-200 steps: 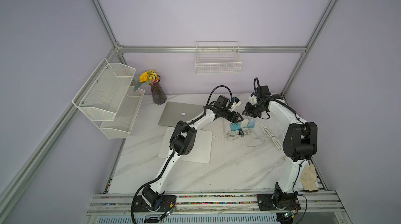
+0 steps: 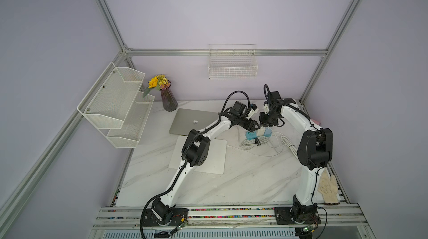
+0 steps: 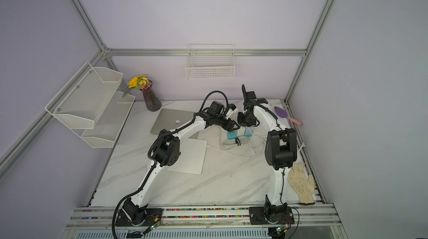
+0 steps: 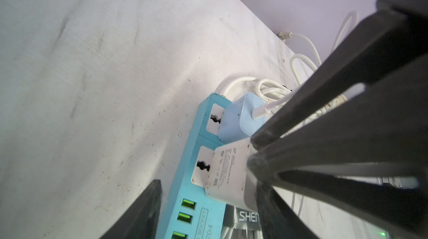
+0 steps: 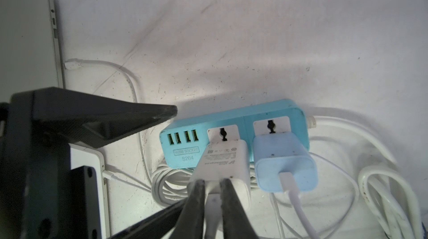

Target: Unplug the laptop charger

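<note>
A white charger [image 5: 225, 163] is plugged into a blue power strip [image 5: 180, 150]; its white cable leaves the outer end. My right gripper is at that end, fingers narrowly apart, with the cable in the gap between them. In the left wrist view its dark fingertips [image 4: 263, 163] are close to the charger [image 4: 229, 174]; whether they touch it is unclear. My left gripper stands open around the USB end of the strip, one finger at each side. Whether its fingers touch the strip cannot be told.
A light-blue charger [image 5: 285, 163] sits in the neighbouring socket. Coiled cables [image 2: 251, 144] lie in front of the strip. Two laptops, one grey [image 2: 191, 121] and one silver [image 2: 214, 158], lie to the left. The front of the table is clear except for a pair of gloves at the right.
My right gripper has moved slightly left, towards the charger, over the last second. The left arm and the power strip look unmoved.
</note>
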